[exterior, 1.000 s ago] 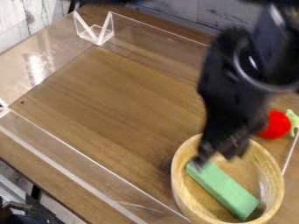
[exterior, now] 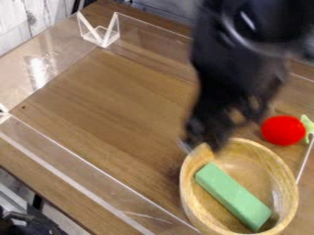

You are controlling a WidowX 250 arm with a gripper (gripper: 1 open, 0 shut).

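Note:
The dark, blurred gripper [exterior: 208, 138] fills the top right of the view, hanging above a wooden bowl [exterior: 194, 204]. A green block [exterior: 233, 195] lies inside the bowl. A red round object [exterior: 284, 130] sits behind the bowl at the right. Whether the gripper is open or shut is too blurred to tell.
The wooden table [exterior: 98, 110] is clear on the left and middle, with transparent edging along its sides. A white frame-like piece [exterior: 101, 33] stands at the back left. A thin green item shows at the right edge.
The gripper has moved up and back from over the bowl, uncovering more of the bowl and the red object. The bowl and block look unmoved.

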